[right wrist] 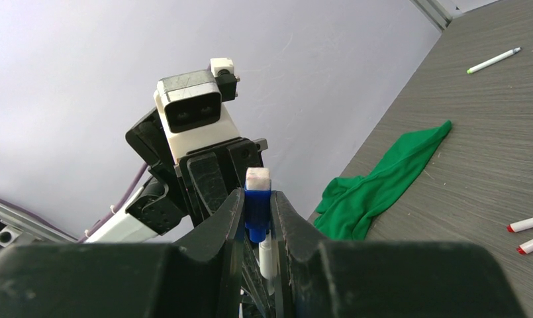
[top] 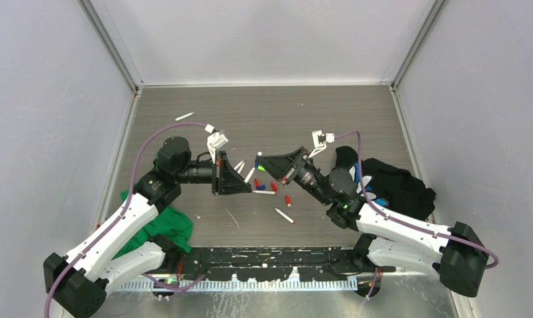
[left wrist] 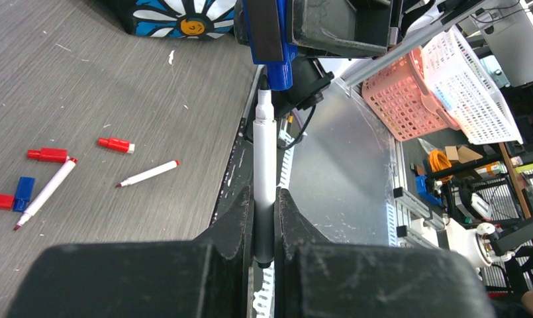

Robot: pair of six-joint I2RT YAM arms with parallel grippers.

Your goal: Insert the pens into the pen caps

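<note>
My left gripper is shut on a white pen [left wrist: 264, 159], held upright in the left wrist view. Just above its tip, a blue cap is held by my right gripper, which is shut on it; in the right wrist view the pen shows behind the cap. Whether the tip is inside the cap I cannot tell for sure. Loose pens [left wrist: 147, 173] and red caps [left wrist: 47, 154] lie on the table, with another blue cap [left wrist: 23, 193] among them.
A green cloth [right wrist: 376, 192] lies at the left, a black cloth with a patterned print [top: 402, 192] at the right. A lone pen [top: 184, 116] lies at the back left. The back of the table is mostly clear.
</note>
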